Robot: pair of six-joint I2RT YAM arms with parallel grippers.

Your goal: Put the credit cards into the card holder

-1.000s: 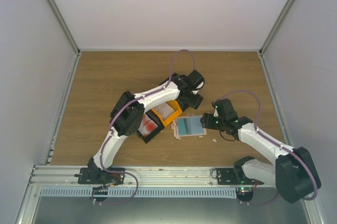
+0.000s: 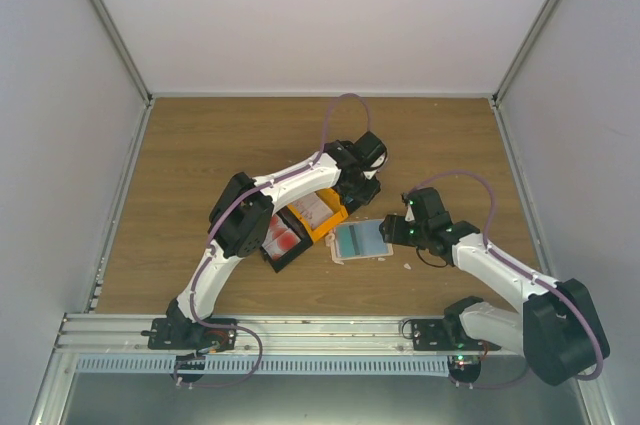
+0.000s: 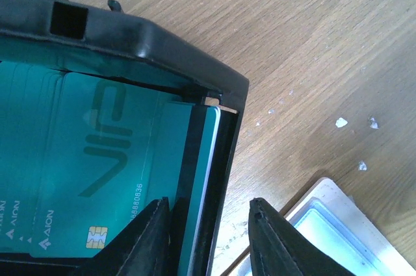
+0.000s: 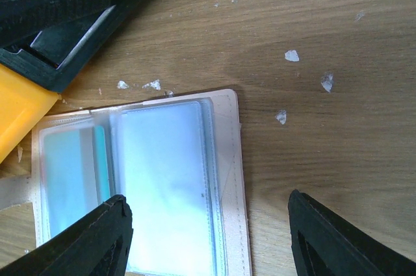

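Note:
In the left wrist view teal credit cards fill a black tray; my left gripper is part open over its right edge, one finger at the edge card. The clear card holder lies to the right, also in the top view; in the right wrist view it holds blue and teal cards. My right gripper is open over it, fingers either side of the blue section, nothing seen gripped.
A yellow tray adjoins the holder, and a dark tray with red-and-white cards lies further left. Bare wood is free at the back and right.
In the top view my left gripper and the tray beneath it differ very slightly at most; the right arm is unmoved.

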